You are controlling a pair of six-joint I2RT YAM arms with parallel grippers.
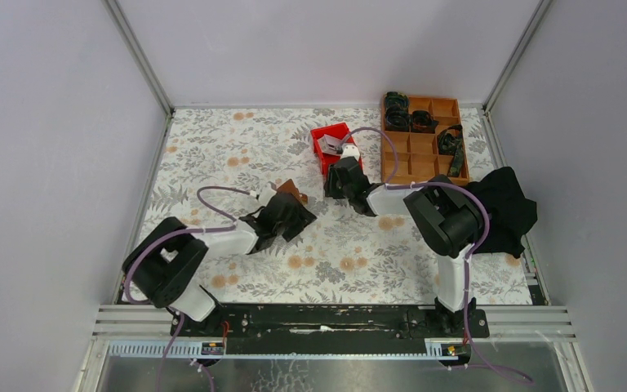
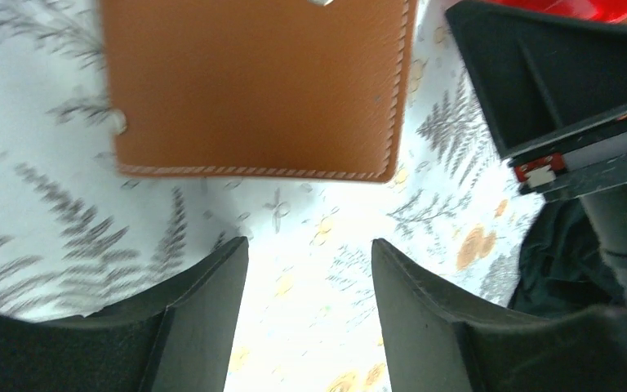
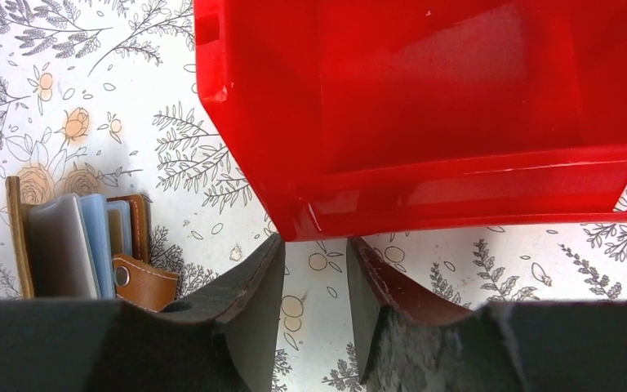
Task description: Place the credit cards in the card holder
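A brown leather card holder (image 1: 291, 191) lies on the table beside my left gripper. From the right wrist it shows spread open with clear and bluish sleeves (image 3: 98, 237) and a snap flap. In the left wrist view its brown cover (image 2: 261, 98) fills the top, beyond my left gripper, which is part open and empty. Pale cards (image 1: 331, 145) lie in the red tray (image 1: 319, 131). My right gripper is part open at the tray's near edge, nothing between its fingers. The right wrist view shows bare red tray floor, the floral table and the open card holder.
A wooden compartment box (image 1: 397, 167) with dark coiled items stands at the back right. Black cloth (image 1: 506, 212) lies at the right edge. The front middle and left back of the table are clear.
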